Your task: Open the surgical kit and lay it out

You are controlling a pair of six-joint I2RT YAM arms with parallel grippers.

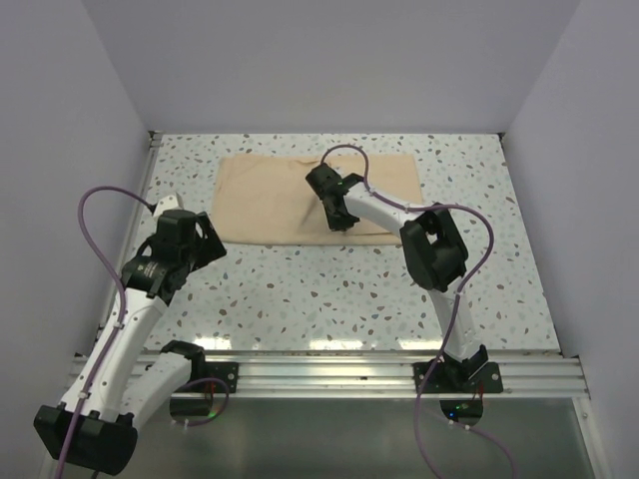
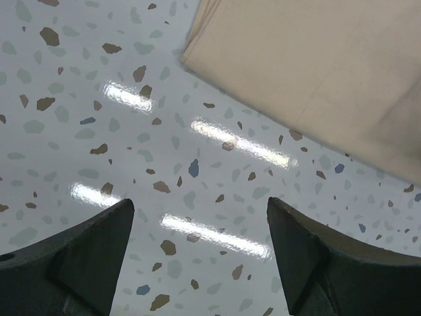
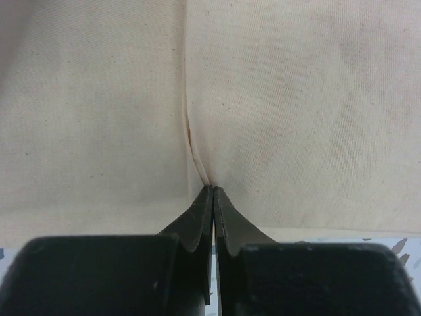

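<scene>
A beige cloth wrap point(image 1: 265, 200) lies spread over the back half of the table. Down over its front middle reaches my right gripper point(image 1: 342, 225), its fingers closed together. In the right wrist view, the tips of the right gripper meet at the lower end of a fold edge point(image 3: 189, 135) in the cloth. Whether any cloth is pinched between them cannot be made out. My left gripper stands open and empty above bare table, off the cloth's front left corner point(image 2: 197, 59). No instruments show in any view.
The speckled table point(image 1: 300, 299) is bare in front of the cloth and to its right. A metal rail point(image 1: 319, 369) runs along the front edge. Grey walls point(image 1: 569, 200) close in the sides and back.
</scene>
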